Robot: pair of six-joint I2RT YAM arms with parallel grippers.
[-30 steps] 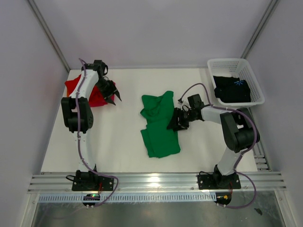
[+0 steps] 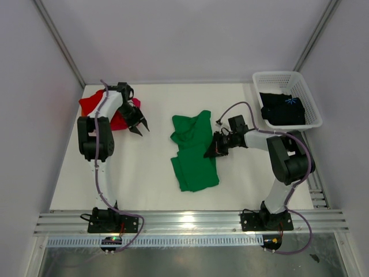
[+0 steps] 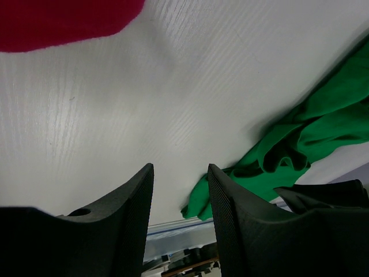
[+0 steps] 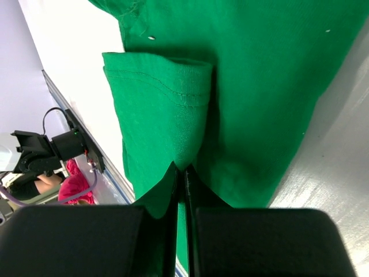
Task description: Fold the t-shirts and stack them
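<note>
A green t-shirt lies partly folded in the middle of the table. My right gripper is shut on a pinch of its cloth, at the end of a folded-over sleeve in the right wrist view. Over the table to the left, my left gripper stands open beside the red cloth. Bare table shows between its fingers in the left wrist view, with part of the green shirt beyond them. The red cloth is partly hidden under the left arm, so its folds are hard to make out.
A white basket at the back right holds a dark garment with a blue mark. Free table lies between the red cloth and the green shirt, and along the front edge.
My left gripper has shifted slightly toward the front of the table and a little right, still open. The right gripper and the green shirt have barely moved.
</note>
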